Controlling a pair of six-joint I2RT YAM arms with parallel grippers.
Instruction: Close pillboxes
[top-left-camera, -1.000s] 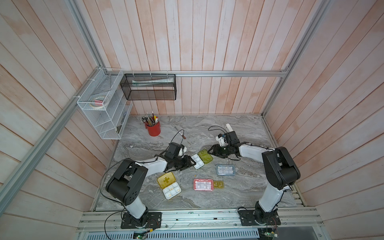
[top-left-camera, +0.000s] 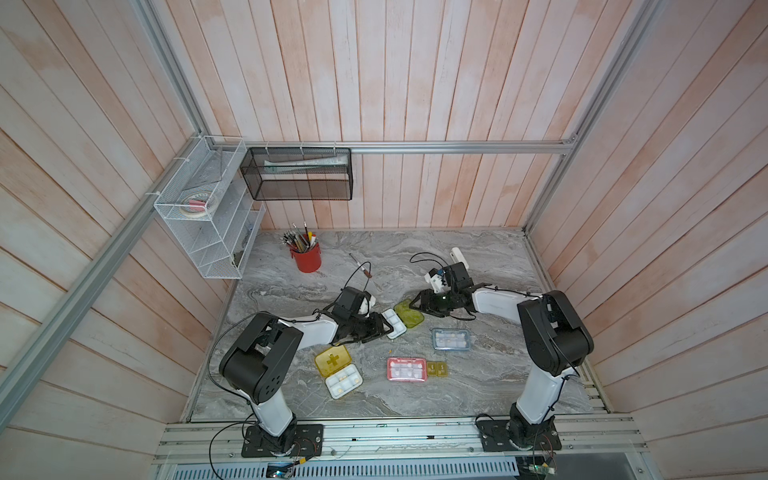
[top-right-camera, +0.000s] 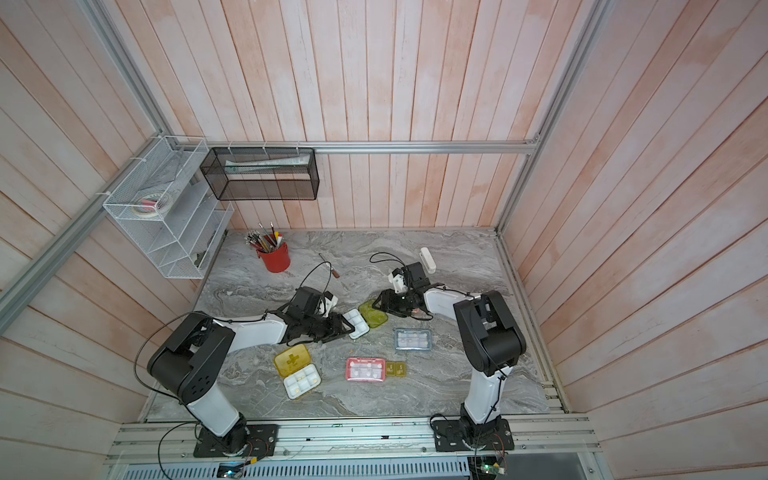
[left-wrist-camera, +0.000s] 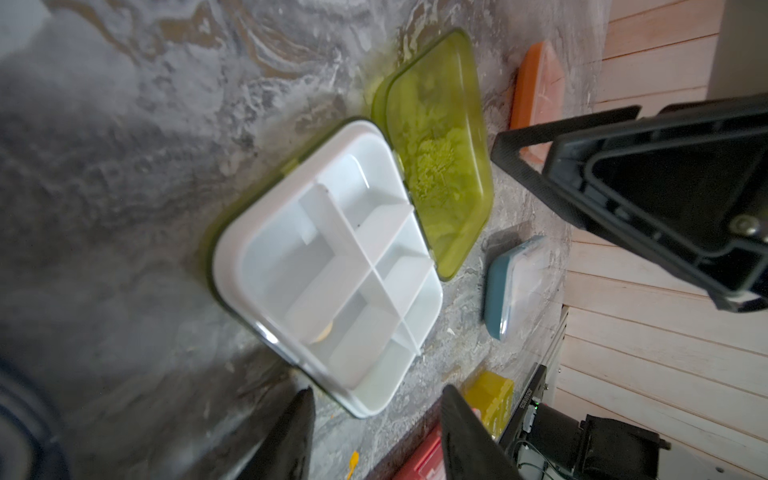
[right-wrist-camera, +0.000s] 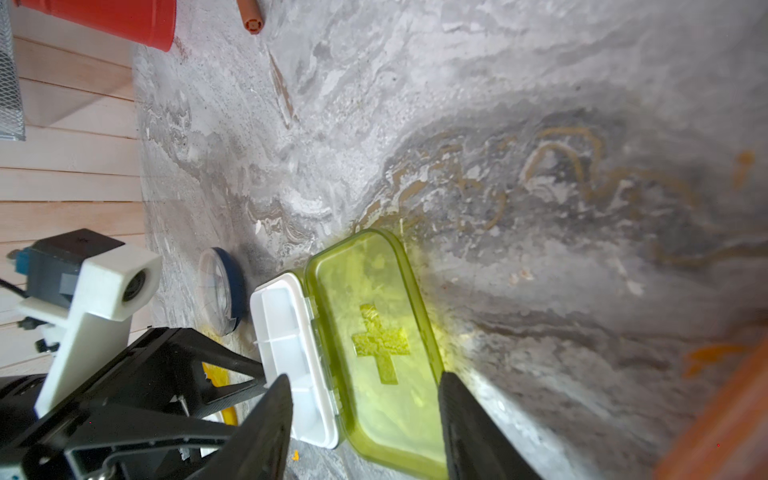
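A green pillbox lies open at the centre, its white compartment tray (left-wrist-camera: 376, 232) toward my left gripper and its translucent lid (right-wrist-camera: 384, 408) flat toward my right gripper. Both grippers are part open, with nothing seen held: the left at the tray's near rim, the right over the lid. A yellow pillbox (top-left-camera: 343, 381) lies open at front left. A pink pillbox (top-left-camera: 406, 368) lies at the front middle beside a small yellowish box (top-left-camera: 437, 368). A blue pillbox (top-left-camera: 451, 339), apparently shut, lies right of centre.
A red pen cup (top-left-camera: 306, 258) stands back left, with a slim tool (top-right-camera: 334, 272) nearby. A white object (top-right-camera: 428, 260) is behind the right arm. Wire shelves (top-left-camera: 196, 228) and a black basket (top-left-camera: 296, 173) hang on the walls. The back right table is fairly clear.
My right gripper has moved a little left over the green lid. The left arm has shifted slightly right. The pillboxes look unchanged.
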